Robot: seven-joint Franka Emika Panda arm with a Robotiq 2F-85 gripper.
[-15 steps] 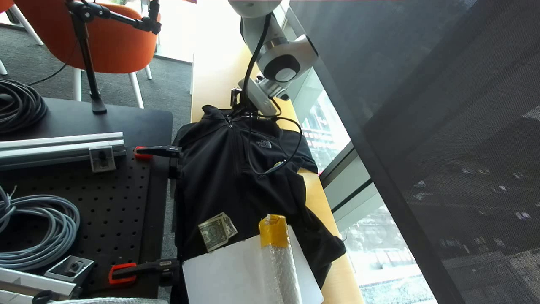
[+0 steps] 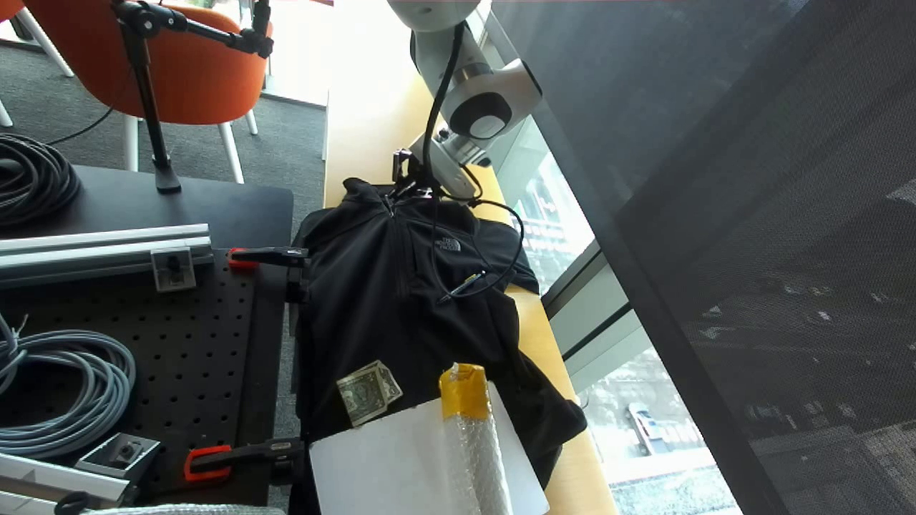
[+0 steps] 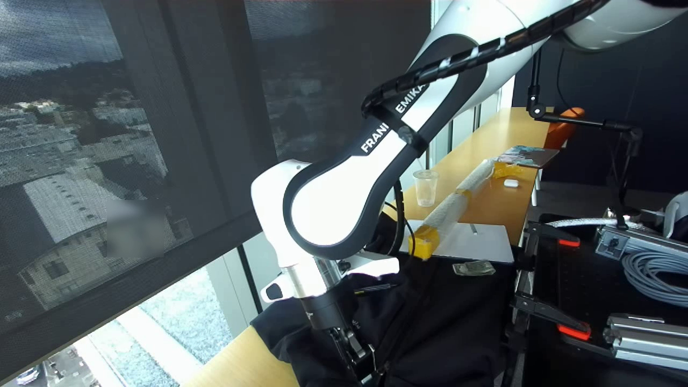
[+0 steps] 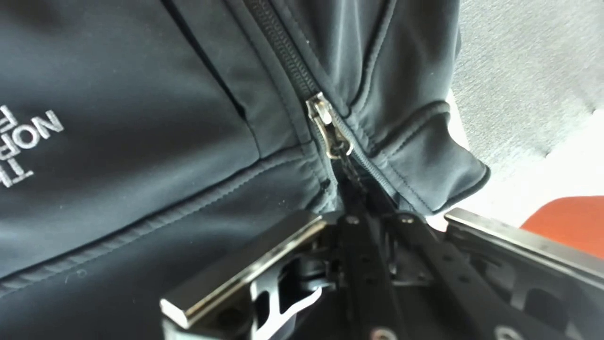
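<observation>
A black jacket (image 2: 369, 266) lies spread over the wooden table, its white chest logo (image 2: 448, 244) readable. Near the collar, a metal zipper slider (image 4: 328, 124) sits on the jacket's zip, with the teeth below it joined and the two sides parted above. From the slider's metal loop a dark cord pull (image 4: 352, 173) runs in between my fingers. My gripper is shut on that pull, close over the collar; the exact grip spot is dark and hard to make out. In the second exterior view, the arm's wrist (image 3: 325, 313) stands low over the jacket.
A pen (image 2: 464, 286) and folded banknotes (image 2: 369, 392) lie on the jacket. A white board (image 2: 386, 468) and a bubble-wrapped roll (image 2: 476, 455) cover its lower end. Clamps (image 2: 273, 257) line the black bench's edge; the window side is close to the arm.
My hand has barely moved in the first exterior view. The hanging cable loop has swung right, uncovering more of the pen. The jacket looks unmoved.
</observation>
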